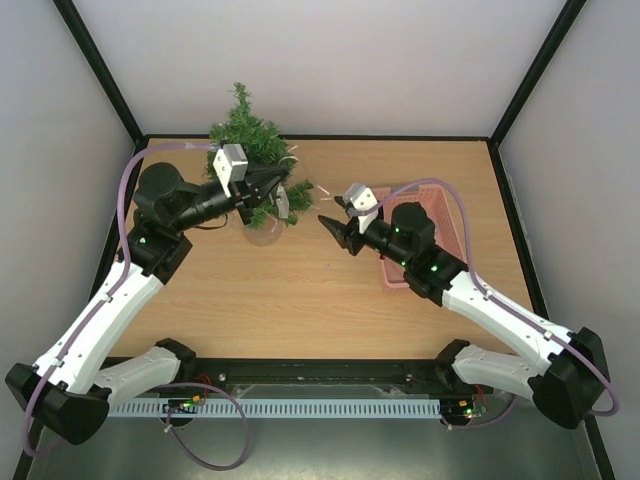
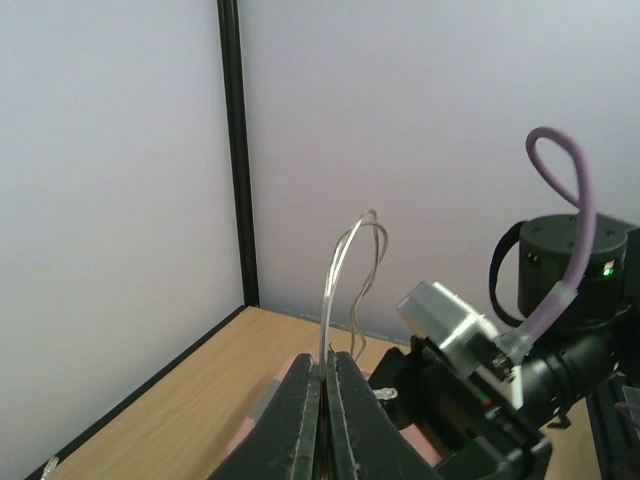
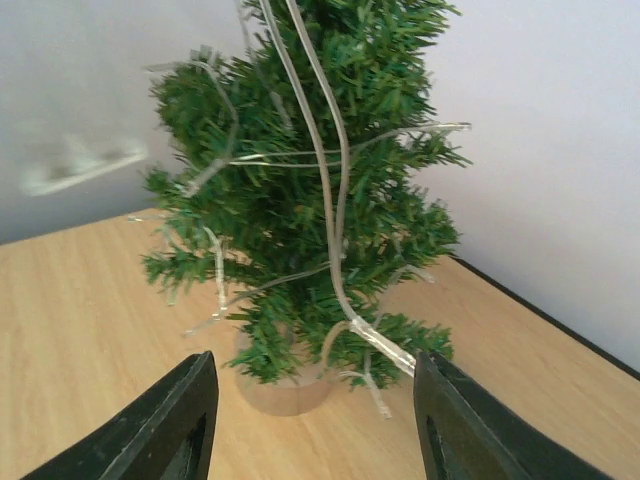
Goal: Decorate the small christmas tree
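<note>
A small green tree (image 3: pixel 300 220) with pale wire-like strands stands in a clear base (image 3: pixel 285 395) at the back left of the table, partly behind my left arm in the top view. My left gripper is shut, high beside the tree, with a looped clear strand (image 2: pixel 336 270) rising at its fingertips; whether it grips the strand is hard to tell. My right gripper is open in front of the tree, right of it from above, with strands hanging near its fingers and nothing clearly between them.
A pink basket (image 1: pixel 437 215) lies at the right of the table, largely under my right arm. The wooden table (image 1: pixel 300 310) is clear at the front and middle. Walls and dark frame edges bound the workspace.
</note>
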